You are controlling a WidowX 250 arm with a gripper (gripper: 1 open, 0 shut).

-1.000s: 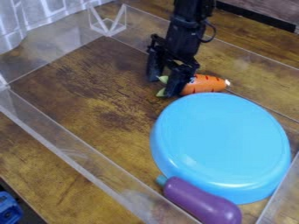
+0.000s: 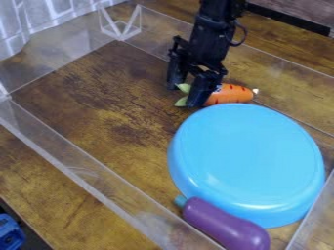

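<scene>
The black gripper (image 2: 196, 80) reaches down from the top centre to an orange toy carrot (image 2: 231, 94) with green leaves, lying on the wooden floor of a clear-walled enclosure. Its fingers are around or against the leafy end; whether they are closed on it I cannot tell. A blue round plate or lid (image 2: 245, 159) lies just in front of the carrot. A purple toy eggplant (image 2: 224, 224) lies at the bottom right, beside the blue disc.
Clear plastic walls (image 2: 90, 185) border the area. The left part of the wooden floor is bare. A blue object (image 2: 8, 234) sits outside the wall at the bottom left.
</scene>
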